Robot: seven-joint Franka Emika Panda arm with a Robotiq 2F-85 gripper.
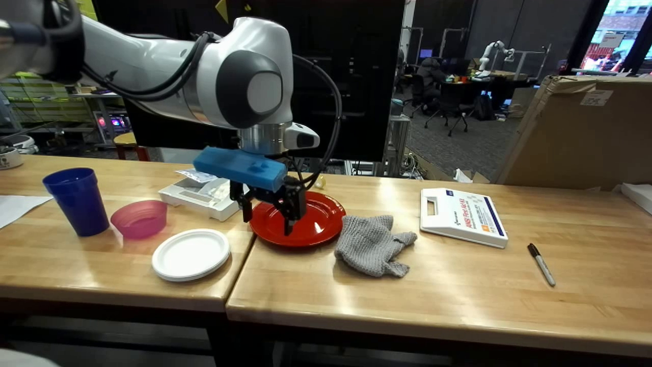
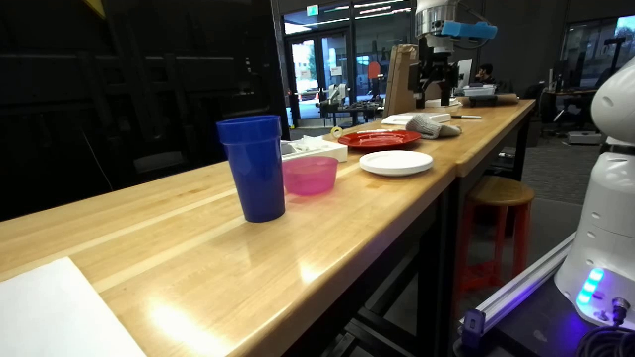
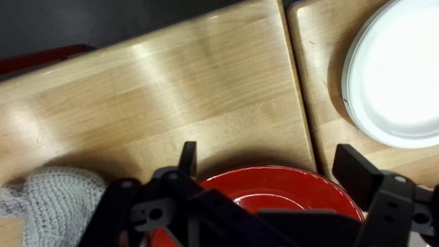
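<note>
My gripper (image 1: 267,225) hangs above the table, over the left part of the red plate (image 1: 327,227). In the wrist view its fingers (image 3: 357,177) stand wide apart, with nothing between them; the gripper is open. Right of the plate lies a crumpled grey knit cloth (image 1: 370,247), close to the plate's rim. White plates (image 1: 190,254), apparently stacked, rest across the table seam to the left. A pink bowl (image 1: 139,220) and a tall blue cup (image 1: 76,202) stand upright farther left.
Behind the bowl is a white tray (image 1: 215,210) with small items. A white first aid kit (image 1: 462,217) and a black-capped marker (image 1: 541,264) lie to the right. A cardboard box (image 1: 580,134) rises at the back right. The front right of the table is clear.
</note>
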